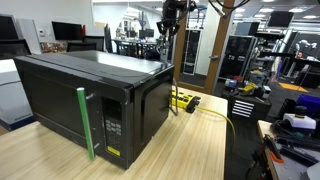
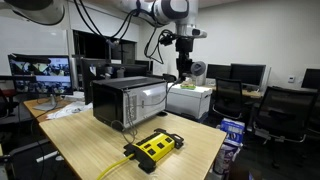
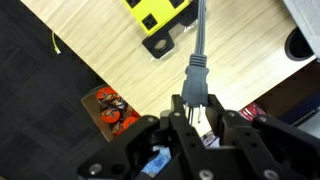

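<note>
A grey plug (image 3: 195, 82) on a grey cord (image 3: 200, 35) is in my gripper, which is shut on it in the wrist view. High above the table's far end, the gripper (image 1: 167, 35) stands to the right of the black microwave (image 1: 125, 108) in exterior view 1. The cord (image 1: 175, 85) hangs down beside the microwave's side. On the table lies a yellow and black power strip (image 2: 156, 148), well below the gripper (image 2: 185, 68). Only one end of the strip (image 3: 160, 18) shows in the wrist view.
A yellow cable (image 2: 115, 165) runs from the strip across the wooden table (image 2: 90, 135). In front of the microwave stands a green strip (image 1: 85, 123). Bare tabletop surrounds the power strip; chairs (image 2: 290, 108) stand on the floor beyond the table.
</note>
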